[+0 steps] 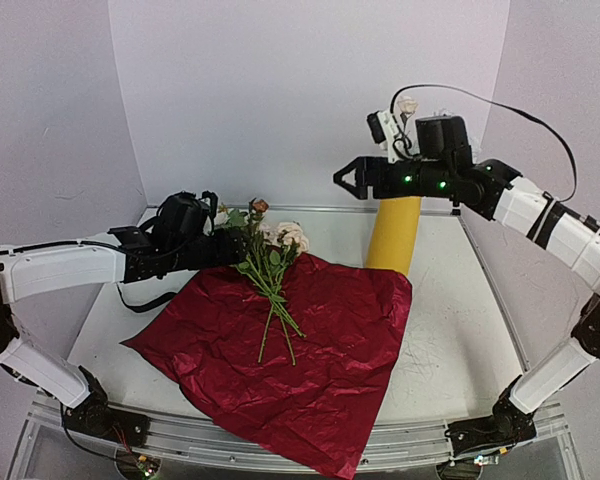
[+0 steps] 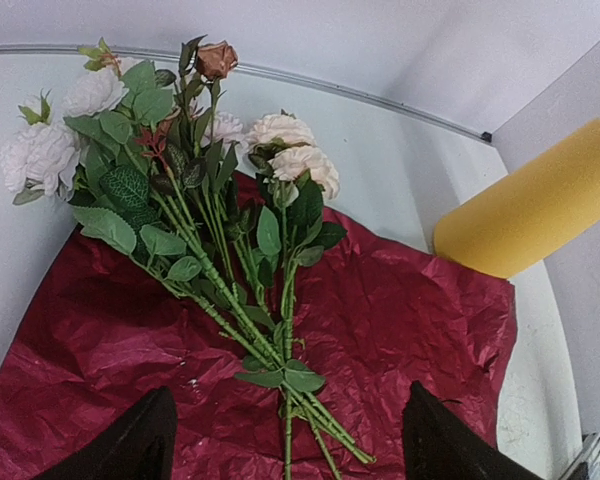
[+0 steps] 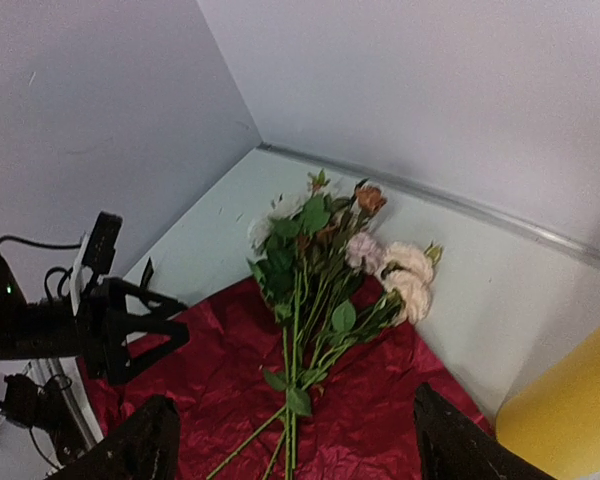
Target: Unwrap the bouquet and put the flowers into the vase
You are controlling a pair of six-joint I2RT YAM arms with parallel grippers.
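A bunch of flowers [image 2: 265, 290], with white, pale pink and brownish heads and long green stems, lies on dark red cloth. The yellow vase [image 1: 392, 240] stands at the back right; its mouth is hidden in the top view by my right gripper [image 1: 348, 180]. A pale bloom [image 1: 407, 105] shows above that arm, over the vase. My right gripper is open and empty, in front of the vase's upper part. My left gripper, open with nothing between its fingers, hovers left of the bunch and partly covers its heads in the top view.
The red cloth [image 1: 310, 400] covers the middle of the table and hangs over the front edge. Bare white tabletop [image 1: 450, 320] shows on the right. Walls enclose the back and sides.
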